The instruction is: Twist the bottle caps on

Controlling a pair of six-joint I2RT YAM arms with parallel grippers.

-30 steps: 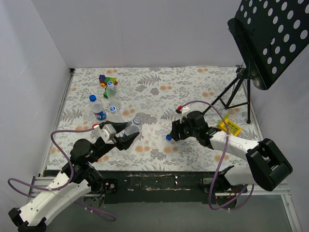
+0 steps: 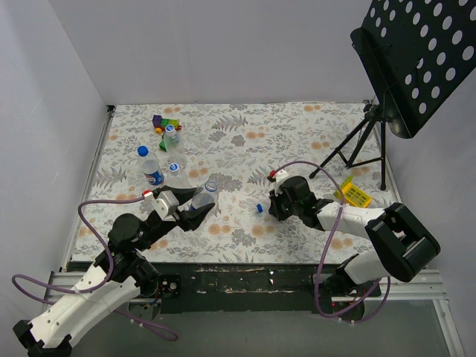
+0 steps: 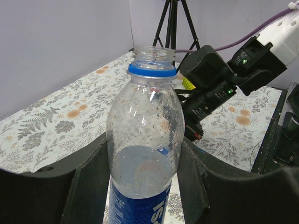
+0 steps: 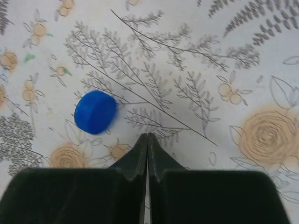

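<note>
A clear bottle (image 3: 145, 126) with a blue label and a bare threaded neck stands upright, my left gripper shut around its body. From above, this bottle (image 2: 211, 186) shows at the front left of the table. A loose blue cap (image 4: 95, 112) rests tilted on the cloth, in the right wrist view up and left of my right gripper. Those fingertips meet with nothing between them. In the top view the cap (image 2: 259, 208) lies just left of the right gripper (image 2: 275, 212).
Three more bottles stand at the left, one with a blue cap (image 2: 143, 151). Colourful toy blocks (image 2: 165, 123) sit behind them. A yellow basket (image 2: 355, 195) and a black stand (image 2: 381, 141) are at the right. The back middle of the table is clear.
The right gripper has gone from open around the cap to shut. Its fingers missed the blue cap and closed on nothing, leaving the cap on the cloth. The cap, earlier at its fingertips, is now off to the left. The left arm has kept still.
</note>
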